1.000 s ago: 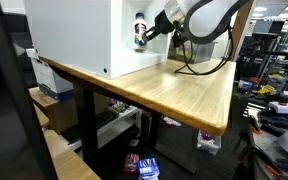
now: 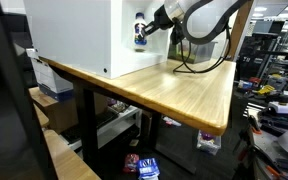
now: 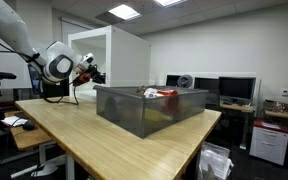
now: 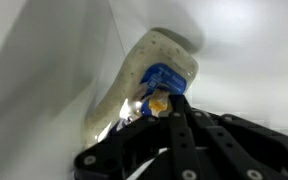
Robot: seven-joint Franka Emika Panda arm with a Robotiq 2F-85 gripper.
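A pale bottle [image 2: 139, 30] with a blue label and blue top part appears upright inside the white open-sided box [image 2: 84, 35]. At its right side in the first exterior view is my gripper [image 2: 150, 34], reaching in from the right. The wrist view shows the bottle [image 4: 162, 76] slanting across the picture, with the shut fingertips of my gripper overlapping the lower edge of its blue label. Nothing shows between the fingers. Whether they touch the bottle, I cannot tell. In the second exterior view the gripper [image 3: 95, 73] is small, and the bottle cannot be made out.
The wooden table [image 2: 189, 95] has bare room in front of the box. A large grey bin [image 3: 134, 115] holding several items, some red and white, stands on the tabletop. A dark cable [image 2: 204, 69] loops beneath the arm.
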